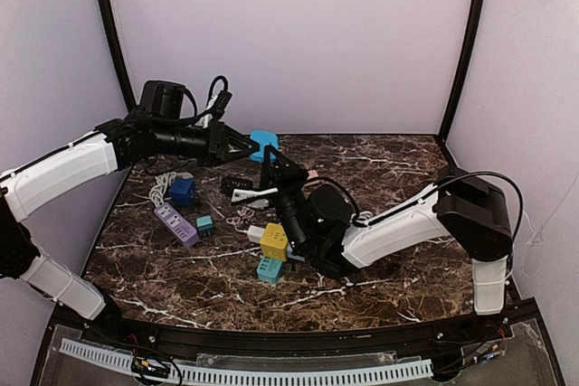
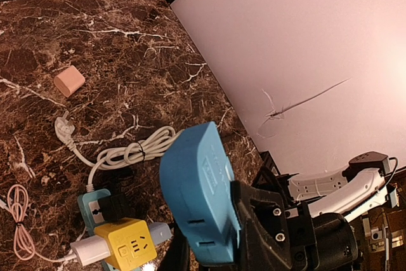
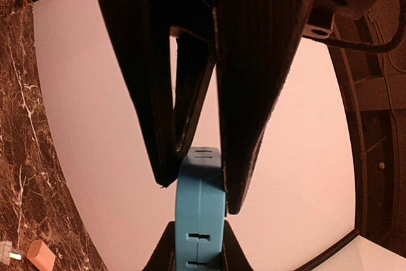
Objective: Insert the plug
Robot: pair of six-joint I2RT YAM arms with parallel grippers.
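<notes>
A light blue plug block [image 1: 264,140] with slots is held upright in the air between both grippers, high over the table's middle. My right gripper [image 1: 270,158] is shut on it from below; in the right wrist view the block [image 3: 200,207] stands between its dark fingers. My left gripper [image 1: 249,147] reaches it from the left; in the left wrist view the block [image 2: 200,188] hides much of the fingers, so whether they grip it is unclear.
Below lie a yellow adapter [image 1: 274,240] with plugs on a power strip, a teal block [image 1: 269,268], a purple strip [image 1: 175,224], a dark blue cube [image 1: 182,190], coiled cables and a pink block [image 2: 69,80]. The table's right part is fairly clear.
</notes>
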